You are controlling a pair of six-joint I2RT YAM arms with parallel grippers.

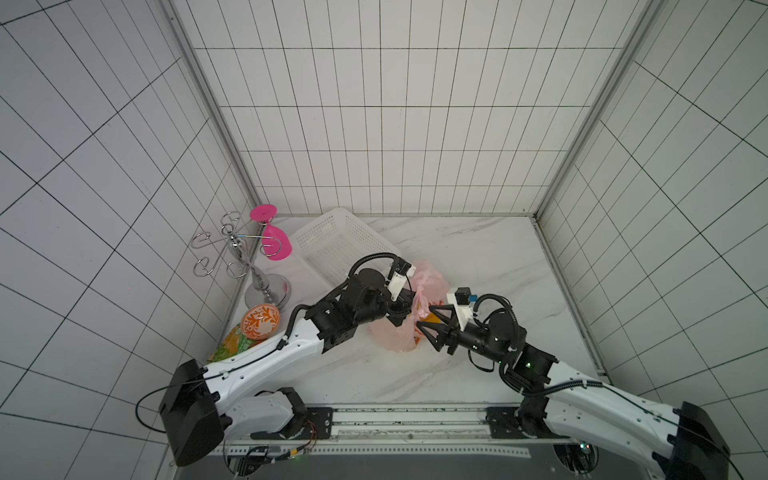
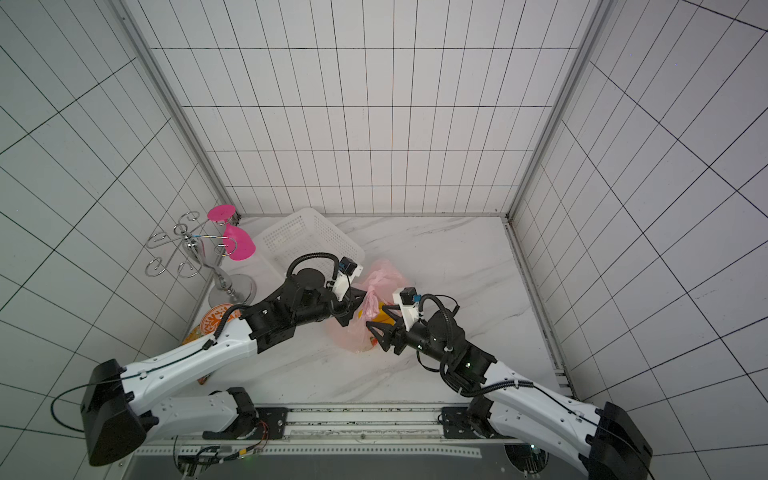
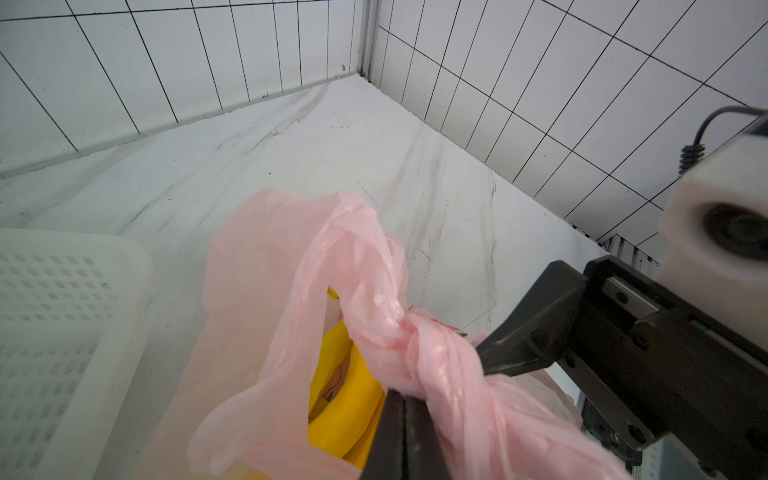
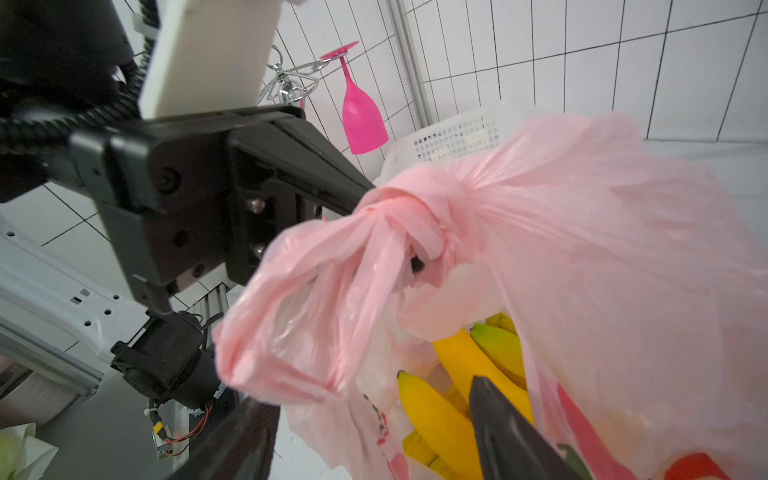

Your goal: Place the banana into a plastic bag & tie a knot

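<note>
Yellow bananas (image 4: 444, 416) lie inside the thin pink plastic bag (image 4: 624, 240), showing through its opening in both wrist views. Twisted bag film loops around the fingers of my left gripper, which are shut; a dark tip pokes out below the wrap in the right wrist view. Whether film is pinched between those fingers is hidden. Facing it from the right, my right gripper is open, its fingers spread in front of the bananas and below a hanging end of the bag. Nothing is gripped between them.
A white perforated basket (image 1: 340, 240) stands behind the left arm. At left are a metal rack (image 1: 268, 292), a pink goblet (image 1: 276, 242) and an orange patterned bowl (image 1: 261, 321). Bare marble counter (image 1: 512, 264) lies at the back right.
</note>
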